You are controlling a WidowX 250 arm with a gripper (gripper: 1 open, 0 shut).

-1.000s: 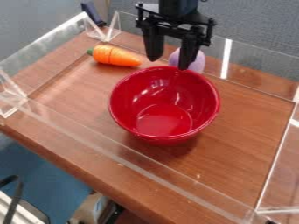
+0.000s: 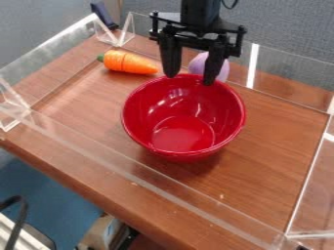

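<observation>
My black gripper (image 2: 193, 61) hangs above the back rim of a red bowl (image 2: 183, 127), its two dark fingers spread apart and open. Behind it, partly hidden, is a light purple rounded object (image 2: 217, 65). An orange toy carrot (image 2: 129, 62) with a green tip lies to the left, behind the bowl.
Clear low walls (image 2: 304, 191) edge the wooden table (image 2: 98, 137). The table is otherwise bare to the left and right of the bowl. A floor with some objects shows beyond the front left edge.
My gripper has come slightly lower and toward the bowl over the last second. The bowl and carrot have not moved.
</observation>
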